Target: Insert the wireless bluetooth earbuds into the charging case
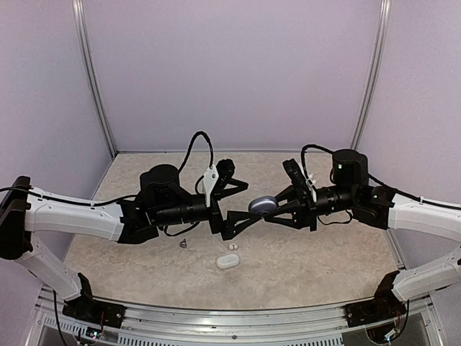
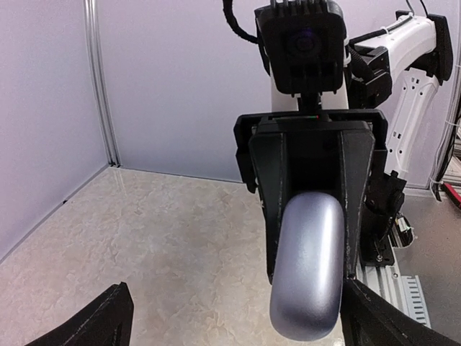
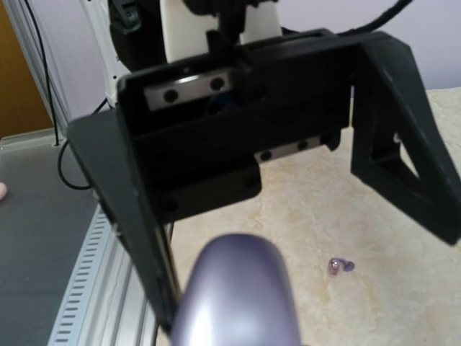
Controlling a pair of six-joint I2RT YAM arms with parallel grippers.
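A glossy purple charging case (image 1: 263, 205) is held up above the table, with my right gripper (image 1: 275, 207) shut on it. My left gripper (image 1: 252, 201) is open and faces it. In the left wrist view the case (image 2: 308, 267) stands upright between the right gripper's fingers (image 2: 354, 187), close to my left gripper's right fingertip (image 2: 378, 321); I cannot tell whether they touch. The right wrist view shows the rounded case (image 3: 238, 303) near one left finger (image 3: 133, 216). A small purple earbud (image 3: 340, 266) lies on the table, also visible as a dark earbud (image 1: 183, 244) in the top view.
A white oval case (image 1: 227, 261) lies on the table's front half, with small white earbuds (image 1: 233, 246) just behind it. The table (image 1: 331, 267) is bare at the front right. A metal rail (image 1: 230, 317) runs along the front edge.
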